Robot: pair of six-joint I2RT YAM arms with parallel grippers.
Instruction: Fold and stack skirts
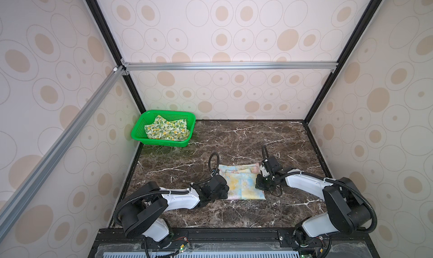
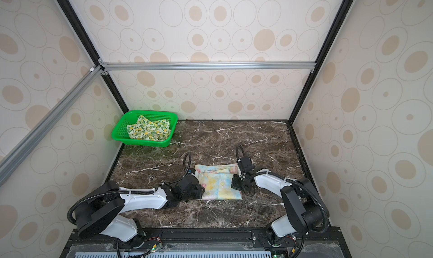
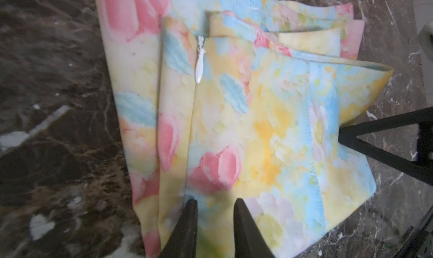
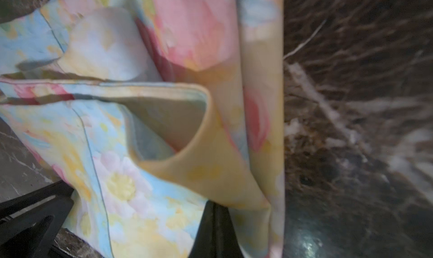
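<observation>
The pastel floral skirt (image 1: 243,185) lies folded on the table between my arms, its upper layer overlapping a paler part at the back. In the left wrist view a white zipper pull (image 3: 199,66) shows on the skirt (image 3: 270,136). My left gripper is low over its left part; the fingertips stand slightly apart with cloth visible in the gap, and whether they pinch any is unclear. On the right side, my right gripper is shut with its tips against the skirt; no cloth shows between them. Near it the waist edge (image 4: 180,156) gapes open in a loop.
A green basket (image 1: 163,143) at the back left holds a yellow-green patterned cloth (image 1: 166,128). The dark marble table (image 1: 234,138) is bare behind the skirt and in front of it. Walls close in the back and both sides.
</observation>
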